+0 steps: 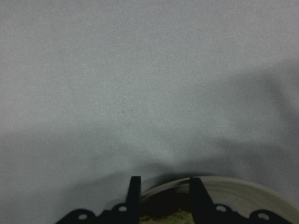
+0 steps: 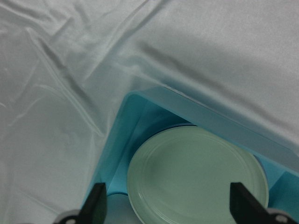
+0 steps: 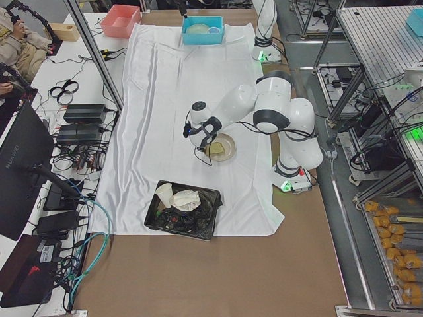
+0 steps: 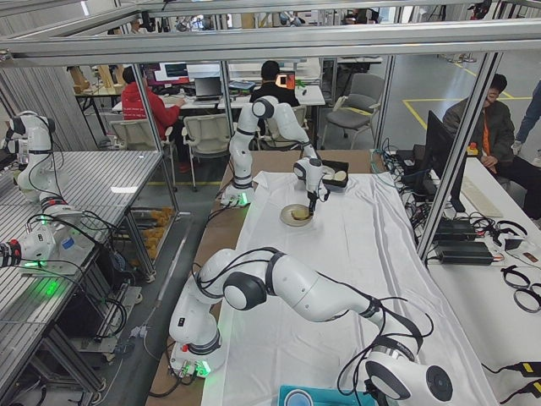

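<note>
A plate (image 3: 225,148) holding something yellowish (image 4: 300,214) lies on the white cloth, with my left gripper at its edge, fingers apart and the rim beneath them; I cannot tell that anything is held. My right gripper stands open above a blue bin (image 2: 187,107), which holds a pale green oval lid or dish (image 2: 196,172) and a round item (image 2: 119,210) beside it.
A black lined tray (image 3: 178,223) with a white cup and crumpled white item sits toward one end of the cloth. A pink bin (image 3: 121,20) is on the side table. The cloth's middle is mostly clear.
</note>
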